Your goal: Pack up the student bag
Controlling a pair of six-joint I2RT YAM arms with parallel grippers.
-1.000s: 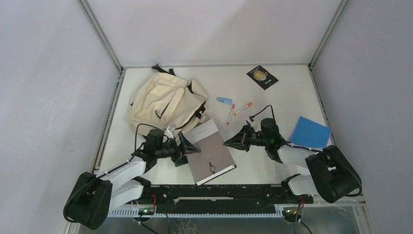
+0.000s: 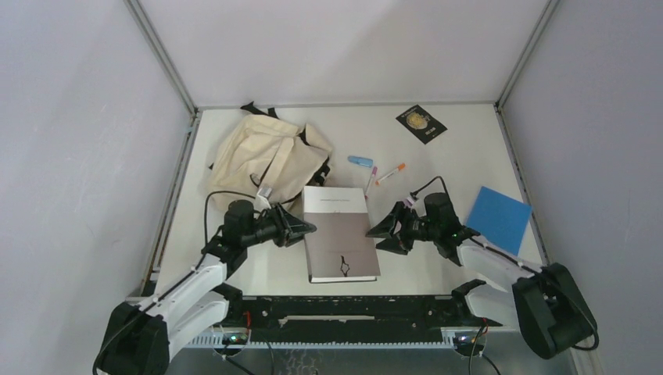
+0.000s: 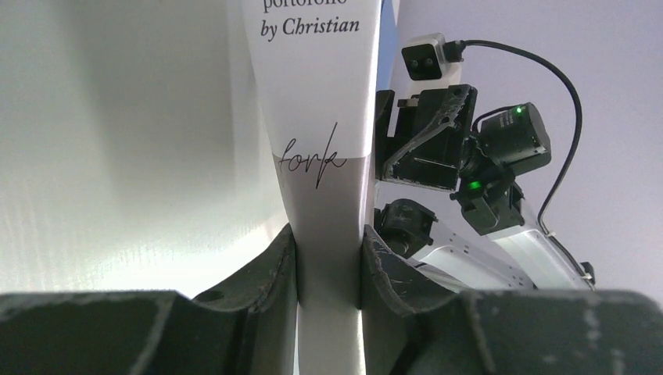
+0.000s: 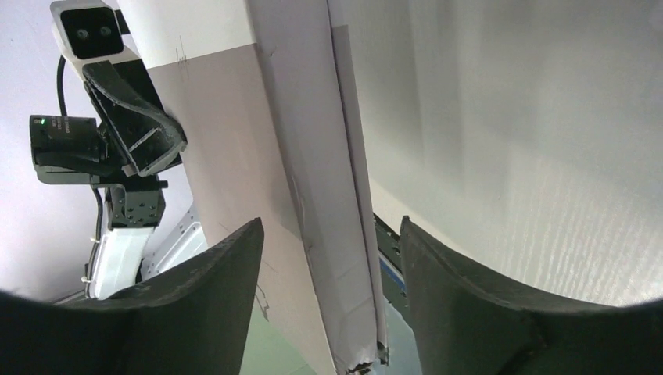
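Note:
A thick book (image 2: 340, 234) with a white-and-taupe cover is held up off the table between the arms. Its spine (image 3: 324, 117), lettered in black, faces my left gripper, which is shut on it, one finger pressed to each cover. On the opposite long side, my right gripper stands open. The page edge (image 4: 313, 180) shows in the gap between its fingers, with no grip visible. The cream bag (image 2: 254, 160) slumps at the back left, its opening toward the book.
Behind the book lie a blue marker (image 2: 360, 161), a pink marker (image 2: 370, 181) and an orange marker (image 2: 390, 174). A black passport-like booklet (image 2: 421, 124) is at the back right, and a blue folder (image 2: 499, 221) at the right. The table's back middle is mostly clear.
The book has turned from slanted to nearly straight. My left gripper has gone from open to shut on its spine. My right gripper has opened from shut beside the page edge.

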